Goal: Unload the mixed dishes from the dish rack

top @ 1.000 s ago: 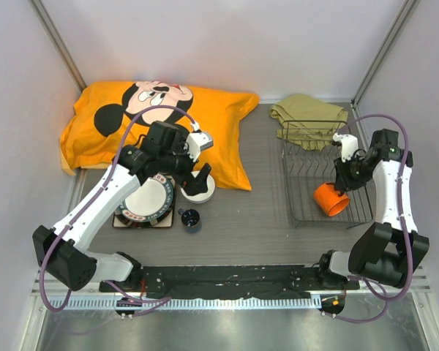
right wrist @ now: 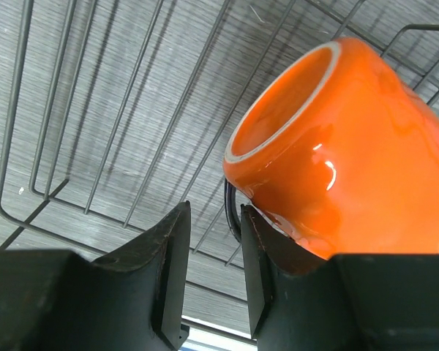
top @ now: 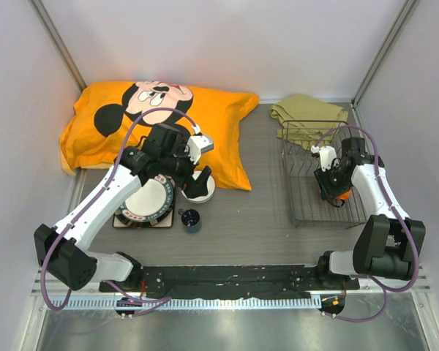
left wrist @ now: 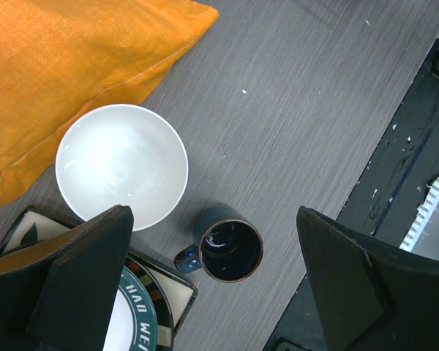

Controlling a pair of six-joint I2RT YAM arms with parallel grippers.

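Note:
An orange mug point(right wrist: 351, 168) lies on its side in the wire dish rack point(top: 294, 219). My right gripper is over the rack at the mug's rim, part open; a dark curved piece shows beside its fingers below the mug. My left gripper stands open above the unloaded dishes: a white bowl point(left wrist: 121, 162), a dark blue mug point(left wrist: 230, 248) and stacked plates point(top: 144, 201) on a board at the left.
An orange cloth point(top: 95, 139) with a cartoon face lies along the back left. An olive cloth point(top: 296, 111) is behind the rack. The middle of the counter is clear.
My right gripper has moved left in the rack, coming down over the orange mug, which is now mostly hidden under it in the top view. The left arm is nearly still.

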